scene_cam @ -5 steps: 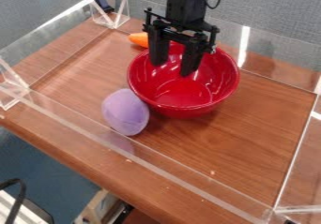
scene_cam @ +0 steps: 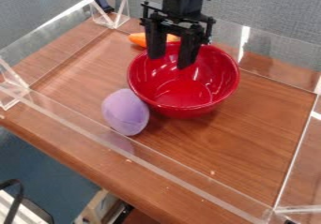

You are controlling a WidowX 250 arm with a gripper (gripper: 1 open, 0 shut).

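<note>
My black gripper (scene_cam: 172, 52) hangs over the back part of a red bowl (scene_cam: 189, 95), its two fingers spread apart with nothing visible between them. A purple egg-shaped object (scene_cam: 124, 112) rests on the wooden surface just in front and left of the bowl. An orange carrot-like object (scene_cam: 137, 38) lies behind the bowl, partly hidden by the arm and gripper.
Clear low walls surround the wooden tabletop (scene_cam: 232, 157). Bare wood lies to the right of the bowl and at the back left. A grey wall stands behind, and a dark cable hangs at the lower left.
My gripper has risen slightly over the bowl since a second ago. The bowl and the other objects stay where they were.
</note>
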